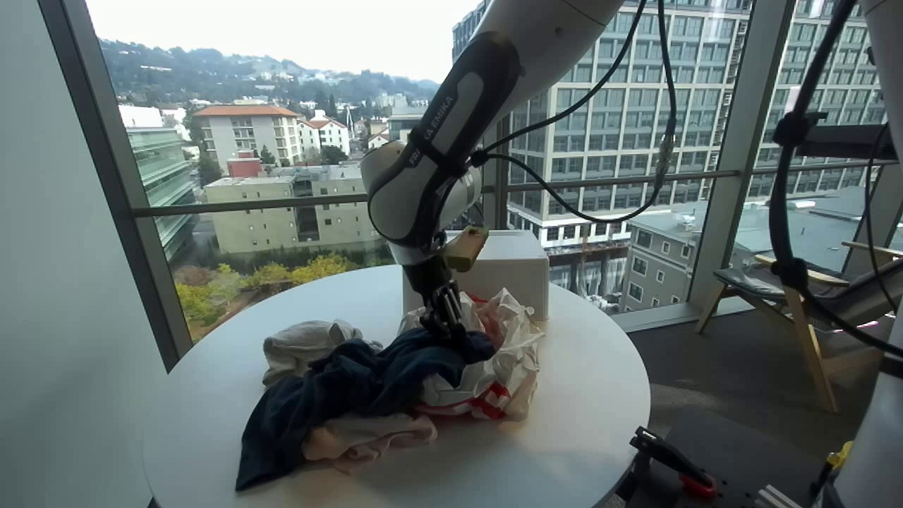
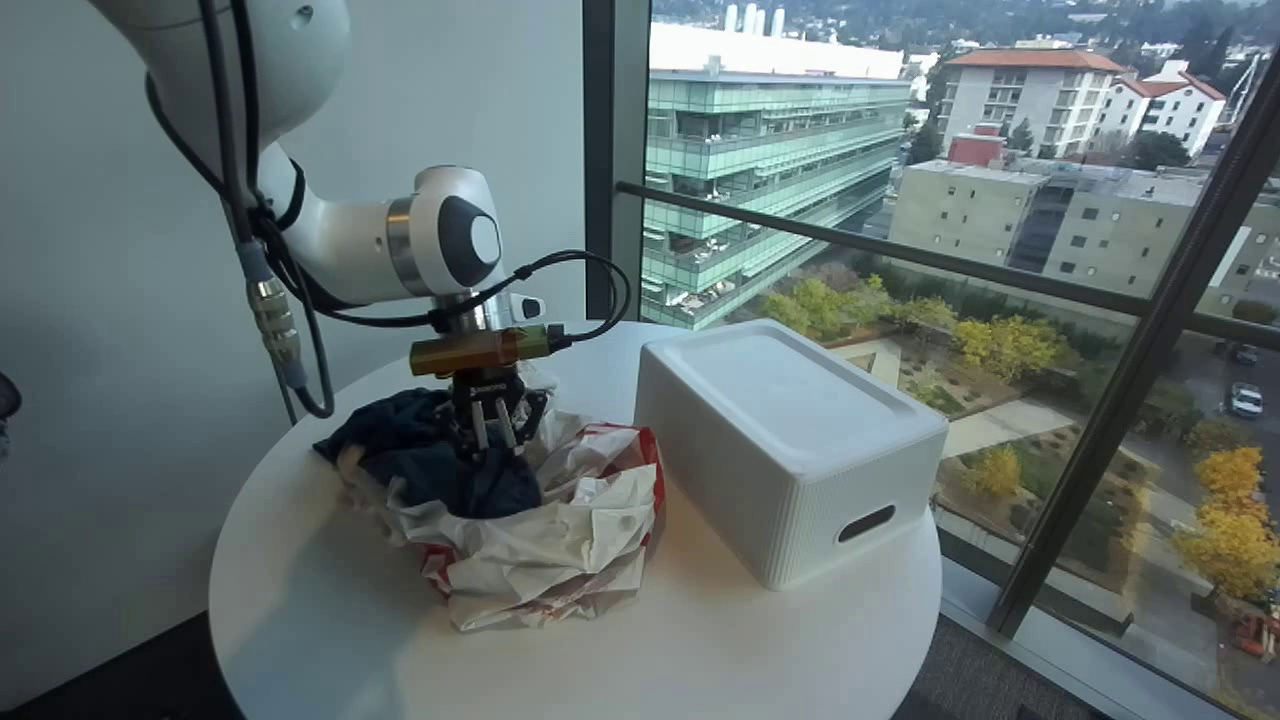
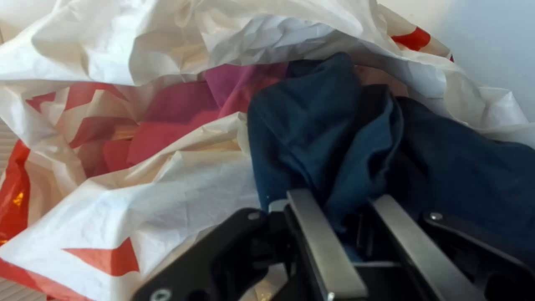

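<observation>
A navy cloth (image 1: 364, 377) stretches from the tabletop into the mouth of a crumpled white and red plastic bag (image 1: 516, 360). My gripper (image 1: 449, 331) points down at the cloth's end over the bag. In the wrist view, the fingers (image 3: 326, 246) stand apart, partly open, with folds of the navy cloth (image 3: 311, 130) under and between them. Their lower ends are partly hidden against the fabric; a firm hold does not show. Red-pink fabric (image 3: 175, 110) lies inside the bag. Pale pink cloth (image 1: 372, 436) and a grey-white cloth (image 1: 305, 347) lie beside the navy one.
A white lidded box (image 2: 792, 444) stands close to the bag, on the window side of the round white table (image 2: 744, 648). Bare tabletop surrounds the pile at the front and left. Cables loop beside the arm.
</observation>
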